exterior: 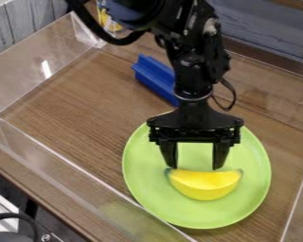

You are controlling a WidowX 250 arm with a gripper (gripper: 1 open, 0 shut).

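My black gripper (195, 155) hangs over a light green plate (149, 189), open, its two fingers pointing down. Just below and in front of the fingertips, a yellow banana-like object (204, 186) lies on the plate. I cannot tell whether the fingertips touch it.
A blue block-like object (153, 77) lies behind the plate, left of the arm. The wooden floor (72, 121) is clear to the left. Clear walls border the area, with a small yellow item at the back left, partly hidden by the arm.
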